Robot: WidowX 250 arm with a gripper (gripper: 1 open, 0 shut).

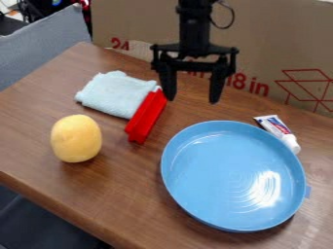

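Observation:
My black gripper (193,86) hangs open at the top centre, above the wooden table, with nothing seen between its fingers. Below it to the left, a red bar-shaped object (146,119) lies against a folded light-blue cloth (112,92). A round yellow object (76,138) is at the left front. A large blue plate (232,177) fills the right front, and a white tube with coloured print (278,132) lies just behind it at the right.
A cardboard box (289,53) stands along the back. A grey padded surface (39,49) borders the table at the left. The table (111,195) is otherwise bare at the front left.

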